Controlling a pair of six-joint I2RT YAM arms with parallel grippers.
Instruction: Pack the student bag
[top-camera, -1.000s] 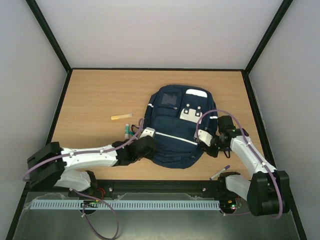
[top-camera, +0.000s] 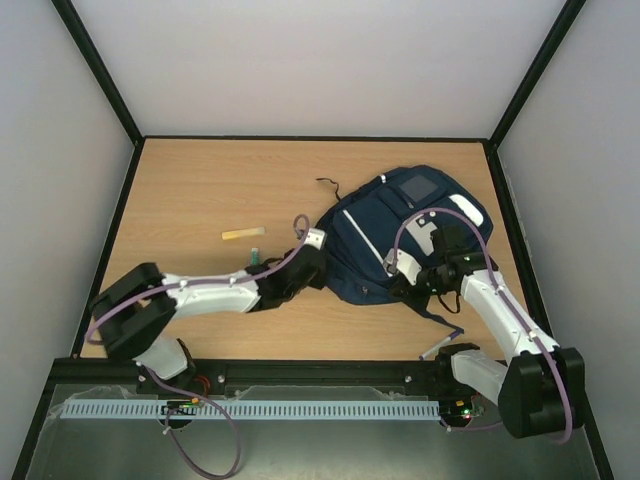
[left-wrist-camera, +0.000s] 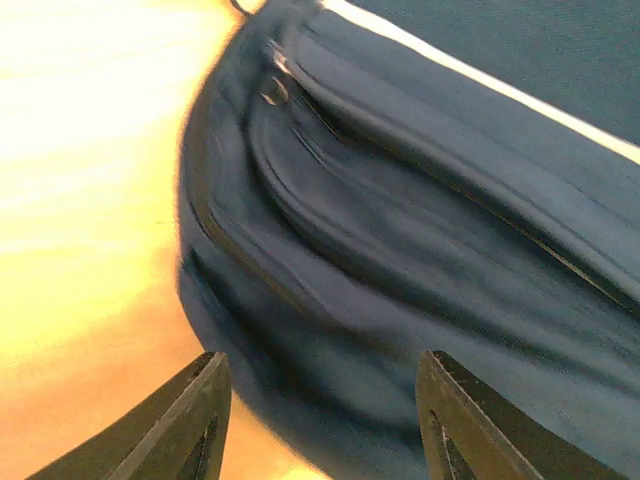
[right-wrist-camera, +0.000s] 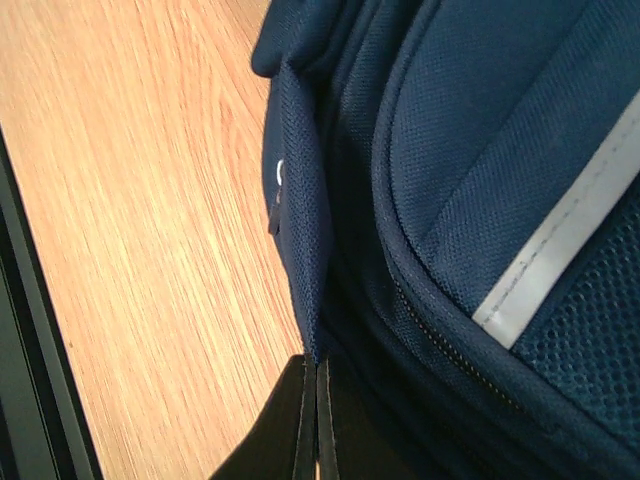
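Note:
The navy backpack (top-camera: 392, 235) lies turned at an angle on the right half of the table, its top toward the back right. A fold of its cloth (right-wrist-camera: 300, 200) runs down into my right gripper, whose fingers are shut on the fabric at the bag's lower right side. My left gripper hangs over the bag's lower left edge, its fingers (left-wrist-camera: 205, 415) apart and no cloth visibly pinched between them. In the left wrist view the bag (left-wrist-camera: 400, 290) is blurred.
A yellow stick-like item (top-camera: 243, 233) lies left of the bag. Close to it, a green-capped tube (top-camera: 255, 256) is partly covered by the left arm. A marker (top-camera: 440, 345) rests near the front edge by the right arm's base. The table's back left is clear.
The backpack has swung from nearly upright to a strong clockwise tilt and shifted right. My left gripper moved right with it. The right gripper stays near the bag's lower right side.

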